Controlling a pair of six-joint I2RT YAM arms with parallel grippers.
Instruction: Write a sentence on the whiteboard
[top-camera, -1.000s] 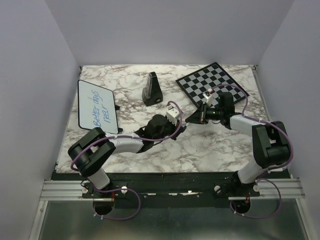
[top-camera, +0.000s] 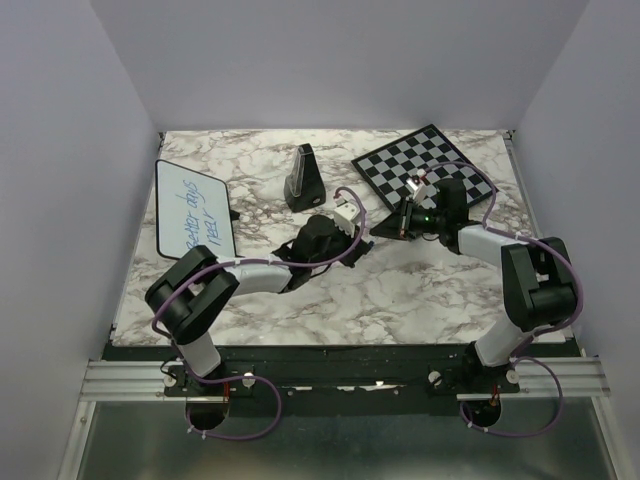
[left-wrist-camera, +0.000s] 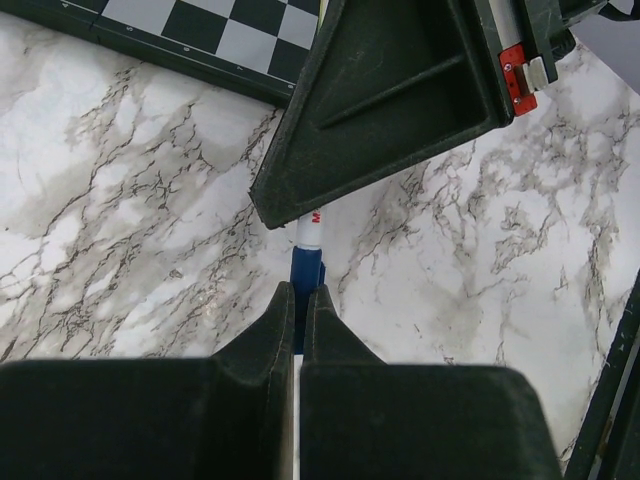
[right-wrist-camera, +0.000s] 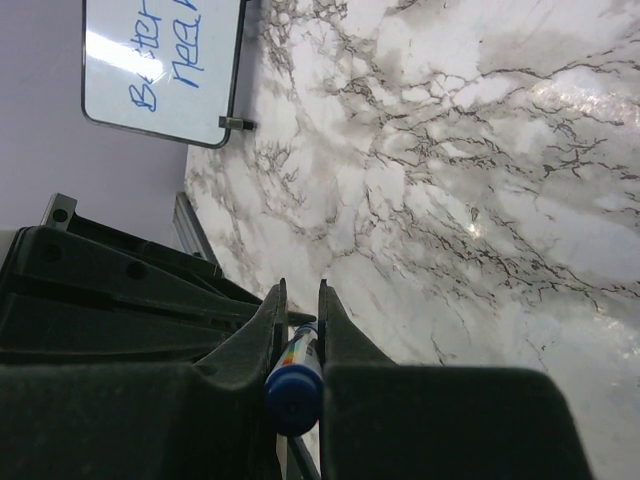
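Note:
The whiteboard (top-camera: 195, 210) at the left reads "Better days near" in blue; part of it shows in the right wrist view (right-wrist-camera: 160, 55). Over the middle of the table both grippers meet on a blue-and-white marker (left-wrist-camera: 308, 265). My left gripper is shut on its blue part, and my right gripper is shut on it too, with a blue end (right-wrist-camera: 295, 400) showing between the fingers. The right gripper's dark housing hides much of the marker in the left wrist view.
A checkerboard (top-camera: 420, 150) lies at the back right, and a black stand (top-camera: 304, 185) stands at the back middle. The table (top-camera: 270, 320) is bare around and in front of the grippers.
My left arm has shifted slightly up toward the back of the table. The right arm has moved very slightly. The writing looks unchanged.

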